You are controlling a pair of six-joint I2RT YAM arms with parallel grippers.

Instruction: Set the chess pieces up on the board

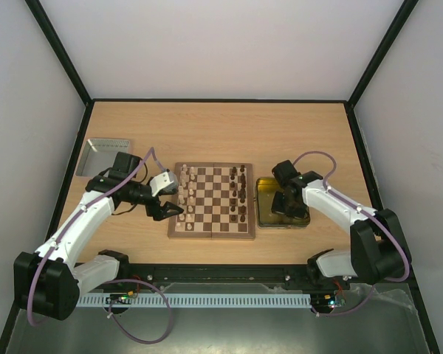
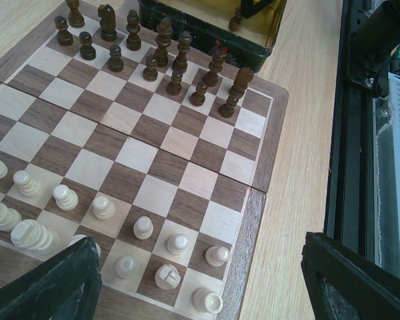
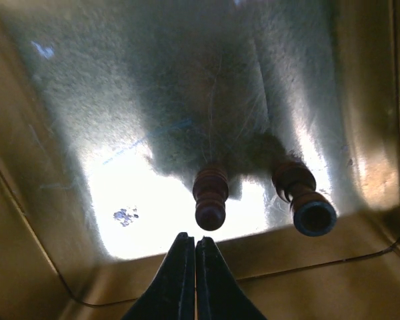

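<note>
Two dark chess pieces lie in the gold tin (image 1: pixel 261 223). In the right wrist view the middle dark piece (image 3: pixel 211 197) is just beyond my right gripper, whose fingertips meet with nothing between them. The other dark piece (image 3: pixel 305 197) rests to its right, base toward the camera. On the chessboard (image 1: pixel 212 235), white pieces (image 2: pixel 143 227) fill the left side and dark pieces (image 2: pixel 163 41) the right. Over the white side, my left gripper is spread wide and empty.
A silver tray (image 1: pixel 108 153) stands at the back left. The tin's walls (image 3: pixel 307 267) rise close around the right gripper. Bare wood (image 1: pixel 214 129) spans the back of the table, and the board's middle squares are free.
</note>
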